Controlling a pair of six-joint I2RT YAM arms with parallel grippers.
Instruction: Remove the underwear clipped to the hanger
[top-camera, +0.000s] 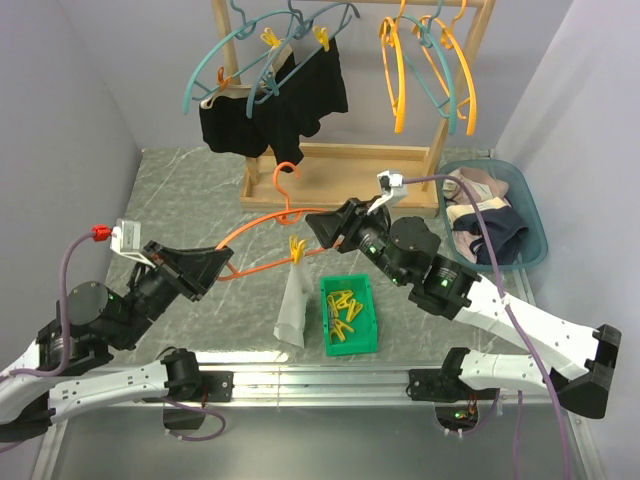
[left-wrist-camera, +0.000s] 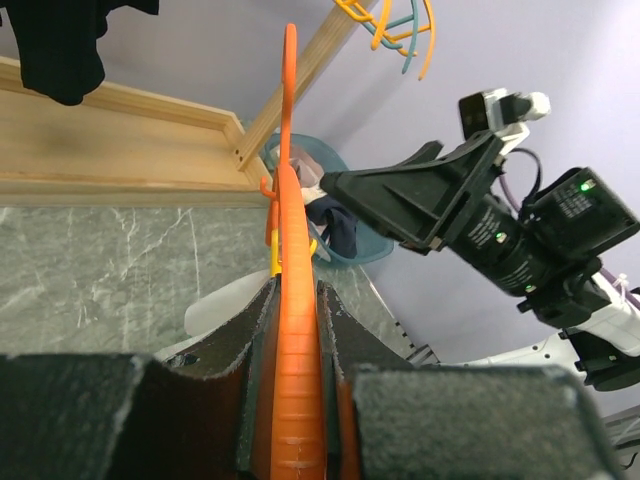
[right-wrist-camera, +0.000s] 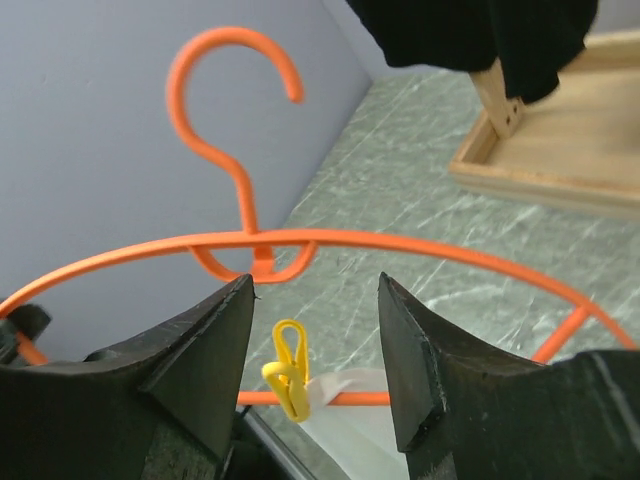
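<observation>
An orange hanger (top-camera: 268, 217) is held up over the floor, its left end inside my left gripper (top-camera: 213, 276), which is shut on it. From its lower bar hangs a pale, whitish garment (top-camera: 294, 305), pinned by a yellow clip (top-camera: 297, 250). My right gripper is part open, and nothing shows gripped between its fingers. In the right wrist view the yellow clip (right-wrist-camera: 289, 375) and the lower bar lie beyond the gap between the fingertips. The left wrist view shows the hanger (left-wrist-camera: 297, 330) edge-on between the left fingers, partly hiding the clip and garment.
A green tray (top-camera: 375, 310) of several yellow clips stands below the hanger. Dark garments (top-camera: 310, 95) hang on a wooden rack (top-camera: 385, 160) at the back, beside empty hangers. A blue-grey basket (top-camera: 535, 215) of clothes sits at the right.
</observation>
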